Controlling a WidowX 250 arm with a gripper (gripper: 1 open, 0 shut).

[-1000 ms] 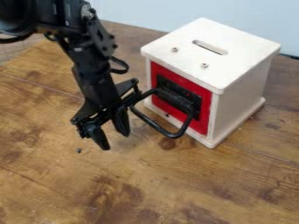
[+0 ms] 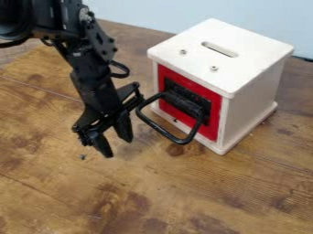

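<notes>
A white wooden box [image 2: 244, 101] with a slot and two screws on its top stands at the right, with a red front panel [image 2: 210, 135] holding a black fitting and a black looped handle [image 2: 178, 138] that sticks out toward the left. My black gripper [image 2: 113, 142] points down just left of the handle, low over the table, its fingers apart with nothing seen between them.
The wooden table [image 2: 146, 196] is clear in front and at the lower left, apart from a small dark speck near the gripper. A pale surface lies behind the box at the top.
My gripper has shifted very slightly to the left over the last second. The box and its handle look unchanged.
</notes>
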